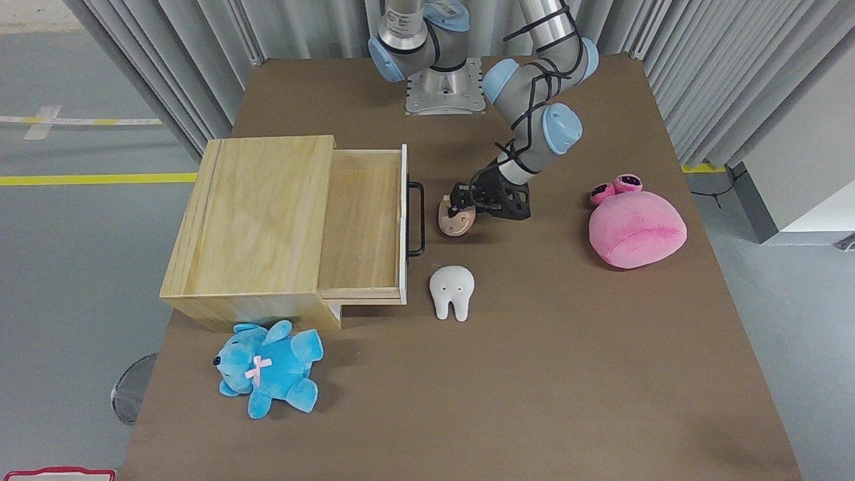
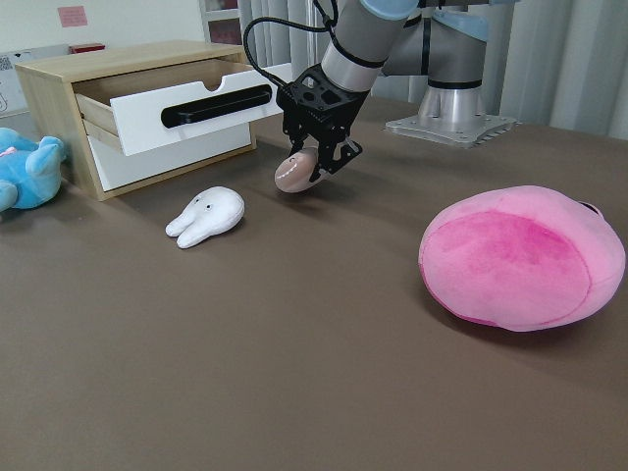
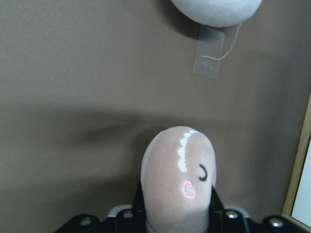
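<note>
My gripper (image 2: 319,137) is shut on a small pinkish-beige plush toy (image 3: 175,170), which has a curled face and a white zigzag line. It hangs just right of the wooden cabinet's open drawer (image 1: 359,224), beside the black handle (image 1: 421,220). In the left view the toy (image 2: 294,173) is low, near the table top; whether it touches cannot be told. The drawer looks empty from above. A white rabbit-eared plush (image 1: 451,288) head lies on the table nearer the front, below the gripper in the front view.
A blue bear (image 1: 272,369) lies in front of the cabinet (image 1: 244,216). A round pink plush (image 1: 637,232) sits at the right. The table's front and middle right (image 1: 561,377) are clear. The arm's base stands at the back.
</note>
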